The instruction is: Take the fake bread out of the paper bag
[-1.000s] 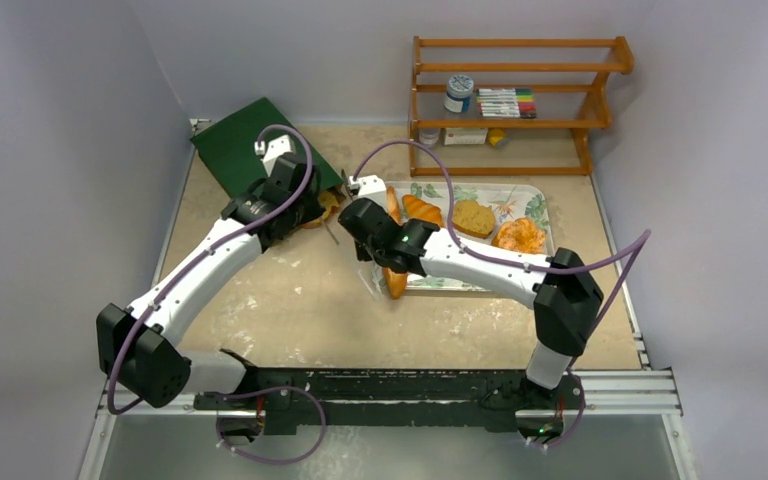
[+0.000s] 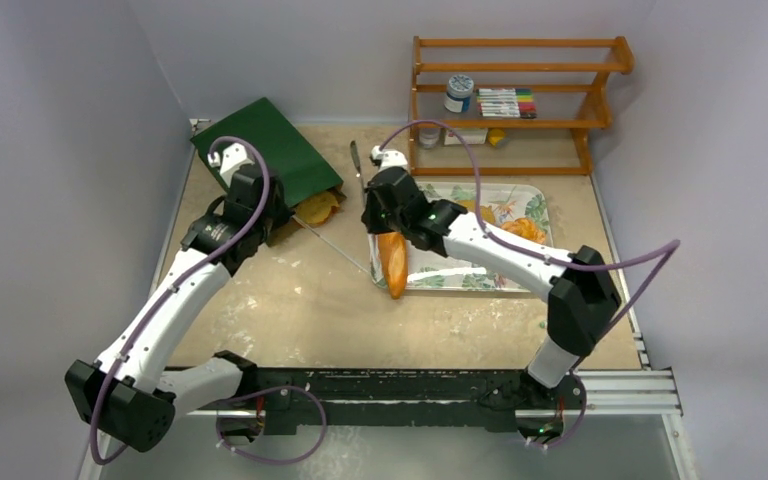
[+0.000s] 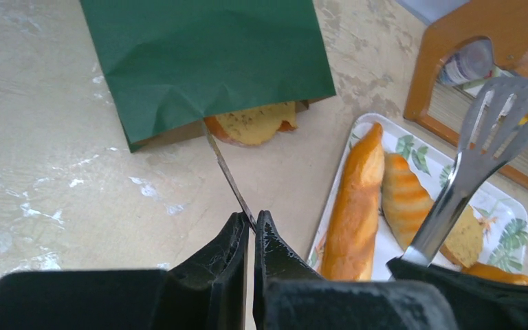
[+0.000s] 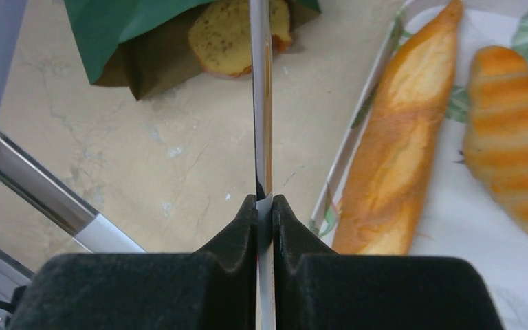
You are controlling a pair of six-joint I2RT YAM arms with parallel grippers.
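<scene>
The green paper bag (image 2: 265,150) lies on its side at the back left, mouth towards the front right. A slice of fake bread (image 3: 261,122) sits in that mouth, partly under the upper flap. My left gripper, shut on a thin metal utensil (image 3: 228,175), is in front of the bag. The utensil's far end meets the bag mouth beside the bread. My right gripper is shut on a metal spatula (image 3: 502,120). Its slotted head points away over the back of the table, to the right of the bag.
A floral tray (image 2: 445,270) on the right holds a baguette (image 3: 354,206), a ridged roll (image 3: 405,199) and other fake bread. Behind it stands a wooden shelf (image 2: 520,125) with jars and markers. The front left of the table is bare.
The left gripper has shifted to the left, and its arm has swung left. My right gripper has moved slightly to the right and back, with the spatula, away from the bag.
</scene>
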